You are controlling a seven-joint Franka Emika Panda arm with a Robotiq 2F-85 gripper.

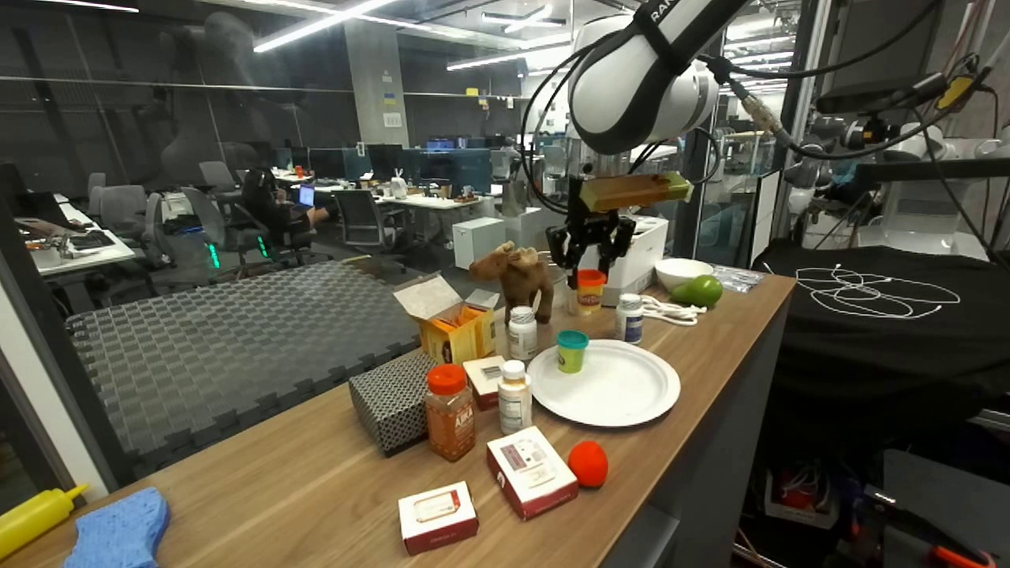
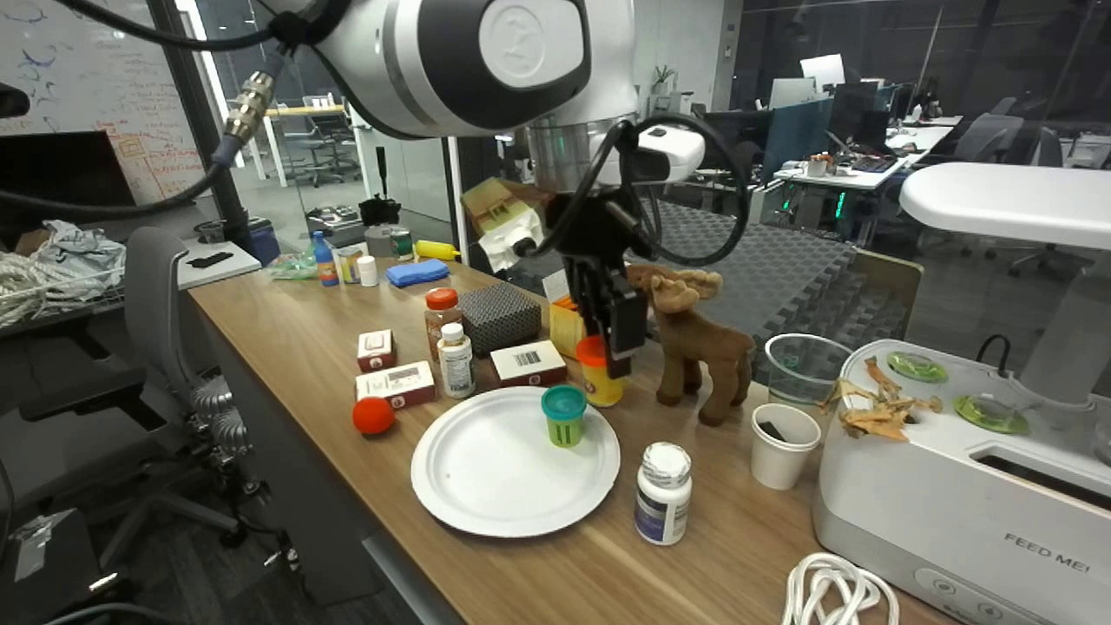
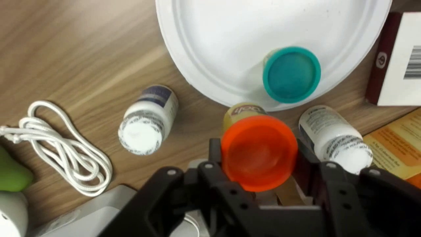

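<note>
My gripper is shut on a small yellow tub with an orange-red lid (image 3: 259, 152), the lid facing the wrist camera. In exterior view 1 the tub (image 1: 589, 292) hangs from the fingers above the table, behind the plate. Exterior view 2 shows the tub (image 2: 601, 375) partly covered by a finger. A green tub with a teal lid (image 2: 563, 417) stands upright on the white plate (image 2: 489, 479), near its rim. Seen from the wrist, the teal-lidded tub (image 3: 292, 75) is ahead and to the right of the held one.
White pill bottles (image 2: 663, 494) (image 3: 335, 138) stand close on both sides. A brown plush moose (image 2: 703, 338), a paper cup (image 2: 784, 446) and a white appliance (image 2: 937, 500) crowd the back. Boxes (image 1: 532, 470) and a red ball (image 1: 588, 464) lie beyond the plate, whose middle is bare.
</note>
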